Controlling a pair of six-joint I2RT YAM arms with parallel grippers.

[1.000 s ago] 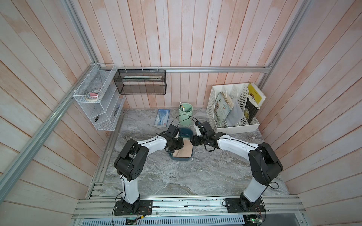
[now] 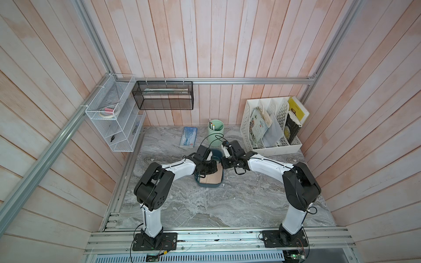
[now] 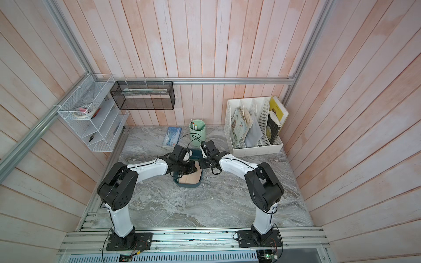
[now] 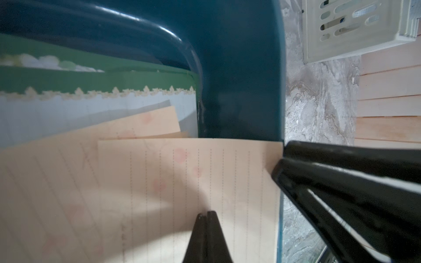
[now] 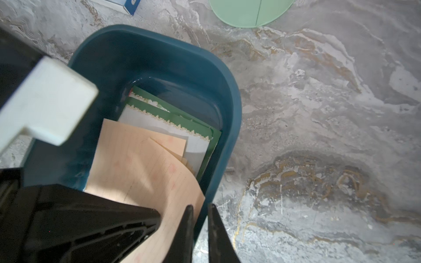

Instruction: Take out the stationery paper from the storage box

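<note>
The dark teal storage box (image 5: 171, 52) holds peach lined stationery paper (image 4: 184, 175) over white and green-bordered sheets (image 5: 166, 127). In the left wrist view my left gripper is shut, its tips on the top peach sheet, with nothing seen between them. My right gripper is part open at the box's right rim, where a corner of the top sheet curls up beside its fingertips; whether it grips that corner is unclear.
Behind the box stand a green pen cup (image 2: 215, 130) and a blue packet (image 2: 188, 135). A white file organiser (image 2: 269, 149) stands at back right. Wire baskets hang on the back and left rails. The front table area is clear.
My right arm has moved slightly left, its gripper closer over the box. My left gripper has shifted slightly right, and the box appears shifted a little left.
</note>
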